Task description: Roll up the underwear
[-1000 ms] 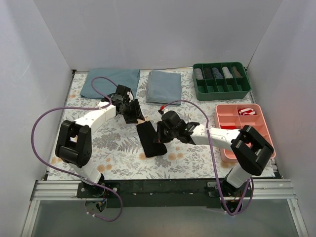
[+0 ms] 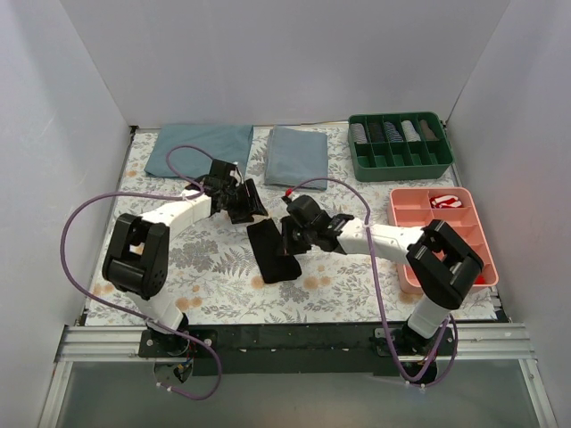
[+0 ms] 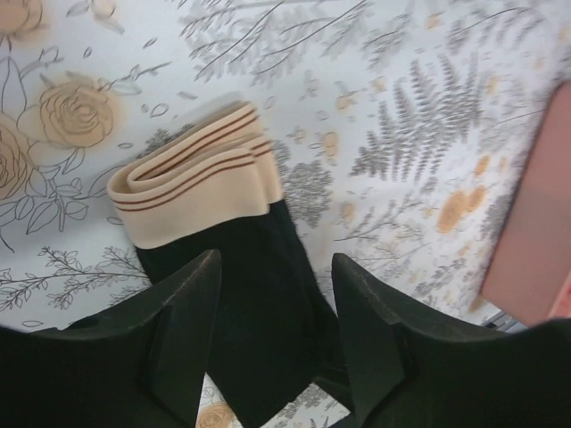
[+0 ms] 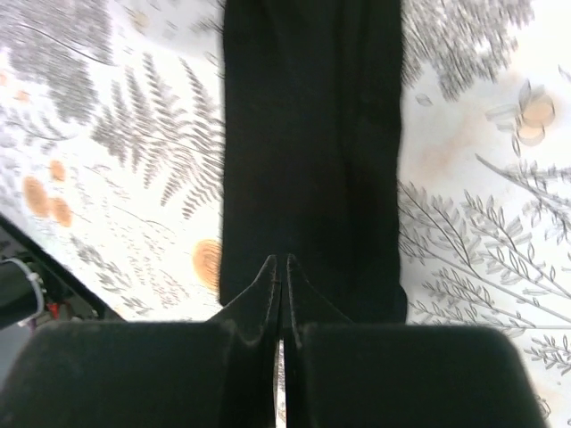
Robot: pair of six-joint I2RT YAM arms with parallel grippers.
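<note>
The black underwear lies folded into a long narrow strip on the patterned table, slightly slanted. Its cream waistband with dark stripes sits at the far end, doubled in layers. Over that end hovers my left gripper, its fingers spread apart with nothing held between them. My right gripper is shut above the near half of the strip, and no cloth shows between its fingertips. In the right wrist view the black cloth stretches away beyond the fingers, with a lengthwise fold along it.
At the back stand two folded blue-grey cloths. A green divided box with rolled items is at the back right, and a pink divided box with red items to the right. Table in front of the strip is clear.
Both arms have shifted slightly around the strip, the right elbow moving inward. The underwear stays in about the same place.
</note>
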